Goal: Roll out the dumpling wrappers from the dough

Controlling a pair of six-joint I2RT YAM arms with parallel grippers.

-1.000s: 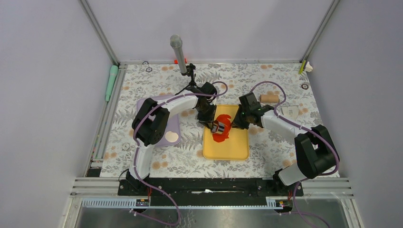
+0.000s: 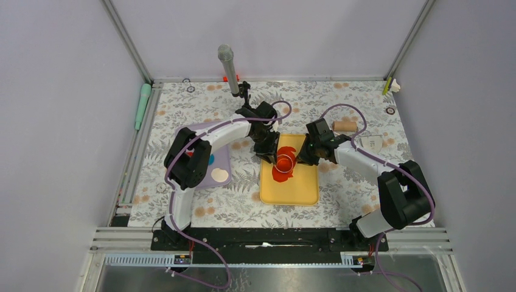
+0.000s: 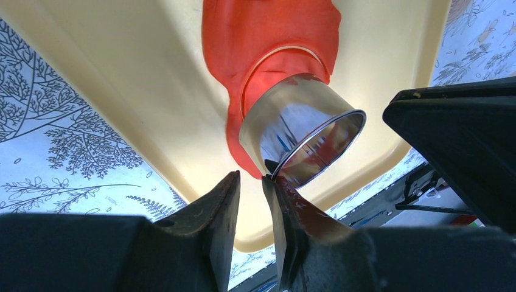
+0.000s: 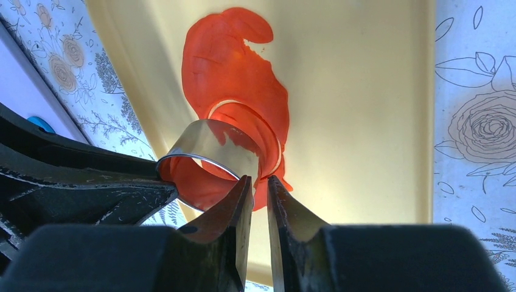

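Observation:
Flattened red dough [image 2: 287, 152] lies on the yellow tray [image 2: 289, 193], with a circular cut mark in it. A steel ring cutter [image 3: 286, 106] rests tilted over that circle. My left gripper is open at the cutter's rim, one finger touching or just inside it. My right gripper is slightly open above the dough on the tray's right part, with no object visible between its fingertips; in the right wrist view the left gripper's black fingers reach in beside the cutter.
A purple tray [image 2: 220, 164] with a pale disc lies left, under my left arm. A wooden roller [image 2: 345, 126] lies behind my right arm. A grey upright post [image 2: 226, 64] stands at the back.
The cutter on the dough has changed its tilt over the last second, and my left arm has shifted slightly. The right arm looks nearly still.

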